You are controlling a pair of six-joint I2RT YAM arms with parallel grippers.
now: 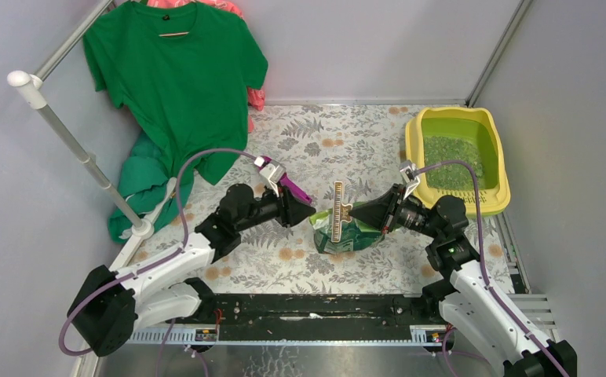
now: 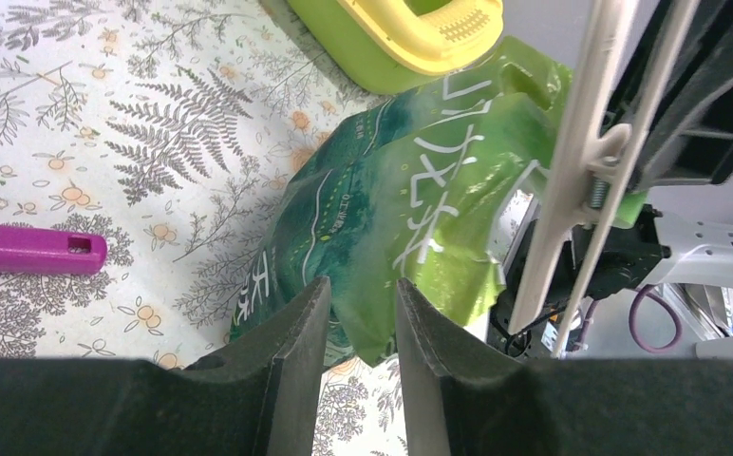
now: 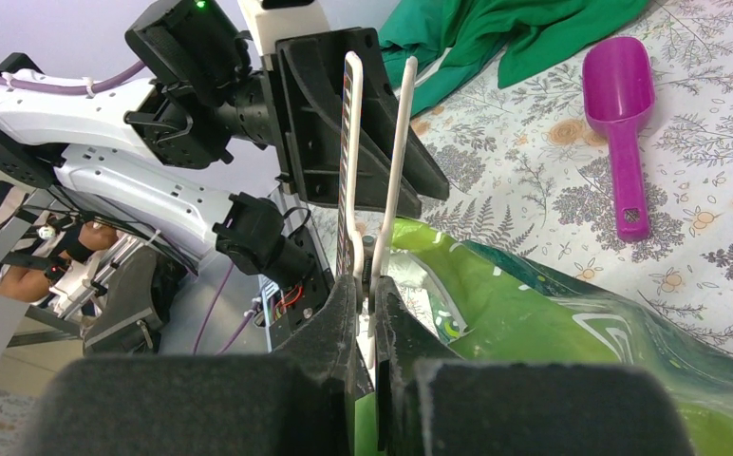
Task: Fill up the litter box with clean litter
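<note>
A green litter bag [image 1: 348,238] lies at the middle of the patterned table, its lighter top edge [image 2: 458,180] creased and uneven. My right gripper is shut on a long pale bag clip [image 1: 337,212], held beside the bag's mouth. The clip's two bars [image 3: 351,123] stand apart at the upper end. Left of the bag, my left gripper is open, its fingers apart in front of the green film; whether they touch it I cannot tell. At the back right sits the yellow litter box [image 1: 414,153], with green litter [image 1: 453,149] over its floor.
A magenta scoop [image 3: 619,90] rests on the table behind my left gripper, partly hidden from above. A green T-shirt [image 1: 178,71] hangs from a rack [image 1: 88,157] at the left. Bare table [image 1: 323,133] lies behind the bag.
</note>
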